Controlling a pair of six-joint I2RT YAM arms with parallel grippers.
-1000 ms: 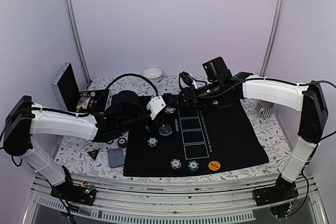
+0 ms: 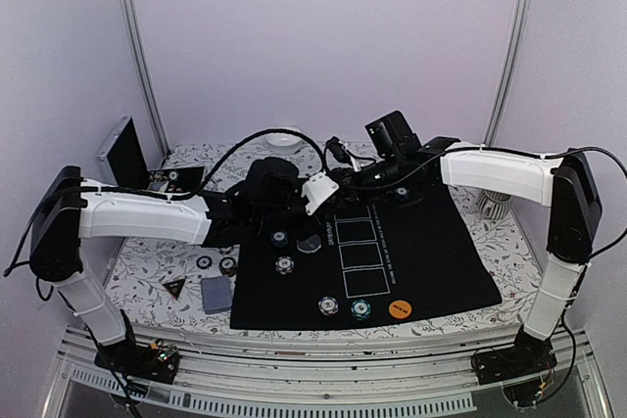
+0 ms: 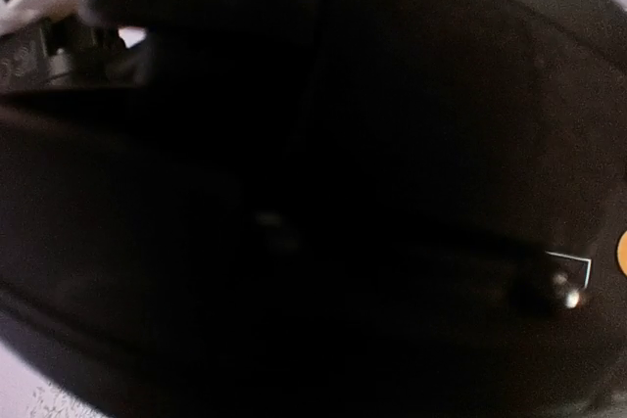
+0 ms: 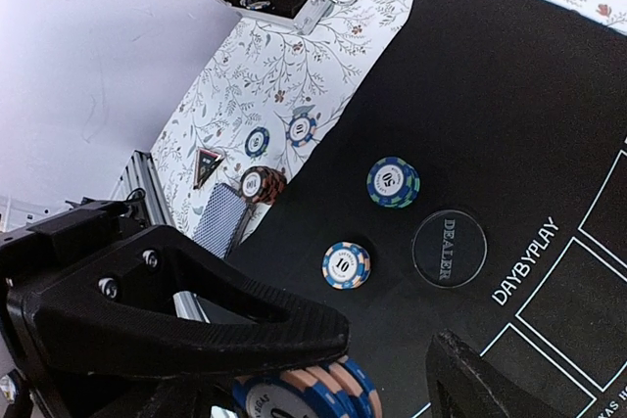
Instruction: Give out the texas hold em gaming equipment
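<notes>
My left gripper is shut on a stack of blue-and-peach chips (image 4: 313, 396), seen at the bottom of the right wrist view. Around that stack my right gripper (image 2: 339, 169) stands open, with one dark finger (image 4: 468, 379) on its right side; the other is mostly hidden. Both grippers meet above the back of the black mat (image 2: 441, 242). On the mat lie a blue-green 50 stack (image 4: 393, 182), a blue-and-peach 10 chip (image 4: 346, 265) and a clear dealer disc (image 4: 449, 249). Dark, close parts fill most of the left wrist view.
Near the mat's front edge are a pale chip (image 2: 328, 305), a teal chip (image 2: 361, 309) and an orange disc (image 2: 400, 309). A card deck (image 2: 217, 295) and an open case (image 2: 127, 159) stand at left. A white bowl (image 2: 284, 136) is behind.
My left gripper has moved right and up, meeting the right gripper. The right arm has shifted slightly left. Chips on the front of the mat have stayed put.
</notes>
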